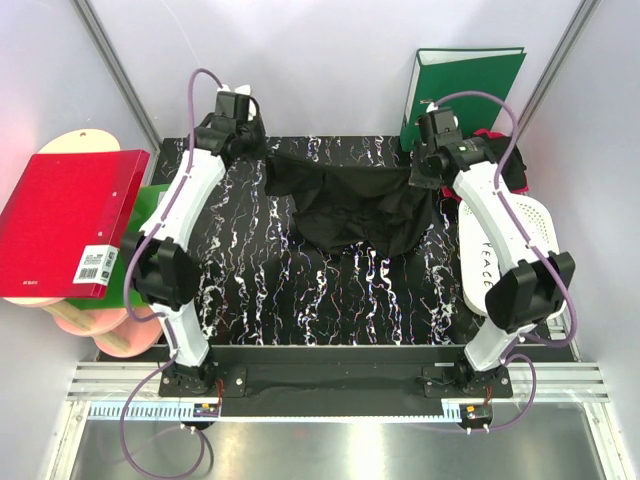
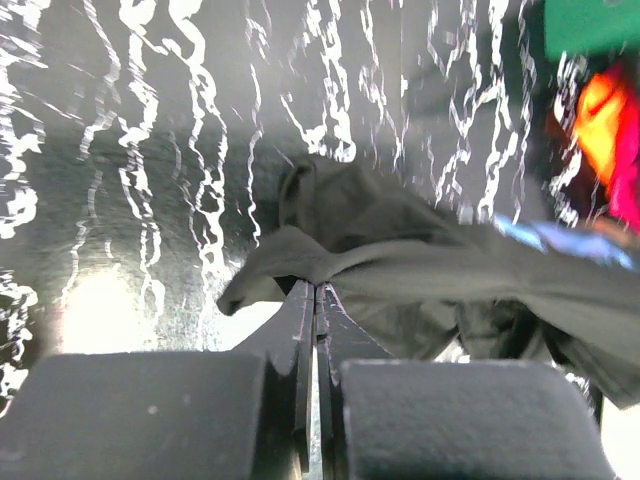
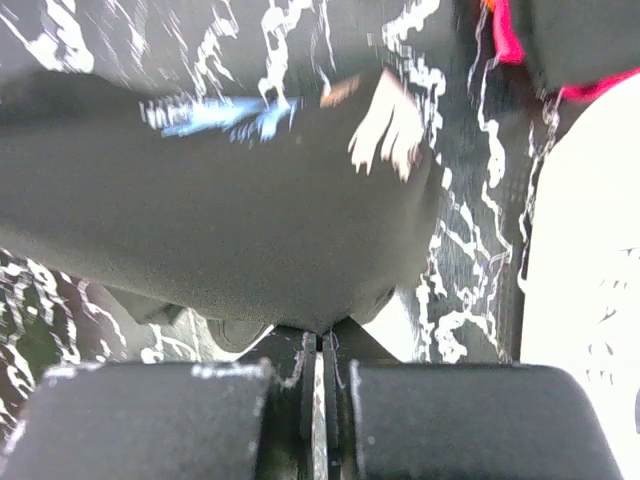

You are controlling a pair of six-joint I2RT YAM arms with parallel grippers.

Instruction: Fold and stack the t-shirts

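Observation:
A black T-shirt (image 1: pixel 345 200) is stretched between my grippers above the marbled table, its lower part bunched below. In the left wrist view my left gripper is shut on the edge of the black cloth (image 2: pixel 430 270), at a short hanging corner. My right gripper is shut on the other end, where a print in blue and cream shows on the cloth (image 3: pixel 220 210). At the back right, dark folded clothes (image 1: pixel 511 172) with red beneath lie partly behind the right arm.
A green binder (image 1: pixel 465 85) stands at the back right. A white basket (image 1: pixel 475 275) is under the right arm. A red binder (image 1: pixel 65 215) rests on items at the left. The front middle of the table (image 1: pixel 320 300) is clear.

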